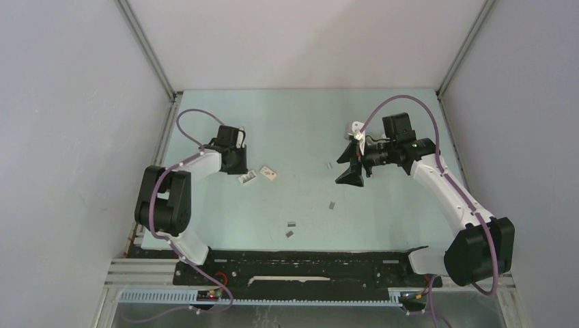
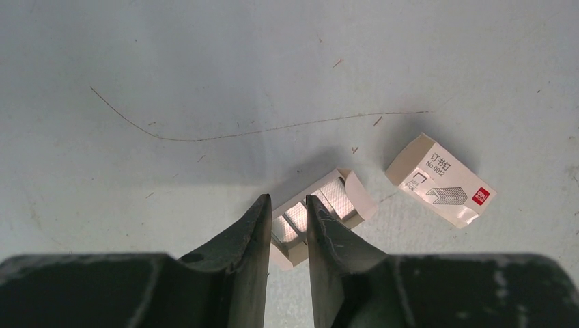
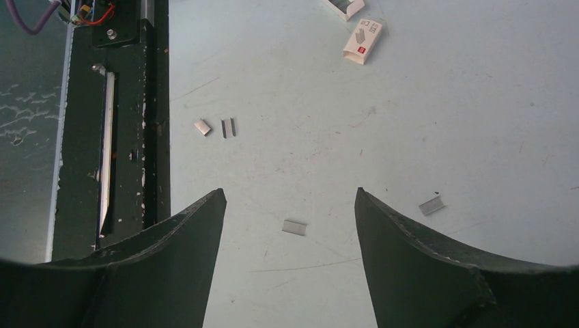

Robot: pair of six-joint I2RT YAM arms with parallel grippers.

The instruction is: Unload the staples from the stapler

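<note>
In the left wrist view my left gripper hangs over an opened cardboard box (image 2: pixel 359 197) holding rows of silver staples (image 2: pixel 334 198). Its fingertips are slightly apart, in front of the box; whether they touch it I cannot tell. To its right lies a closed staple box (image 2: pixel 461 191) with a printed label. My right gripper stands open on the right side, above the mat. Loose staple strips (image 3: pixel 294 228) lie on the surface beneath and beyond it. I cannot make out a stapler.
The pale work surface (image 1: pixel 300 123) is mostly clear between the arms. More small staple strips (image 1: pixel 291 224) lie near the front. A dark rail (image 1: pixel 314 263) runs along the front edge, with white walls at the sides and back.
</note>
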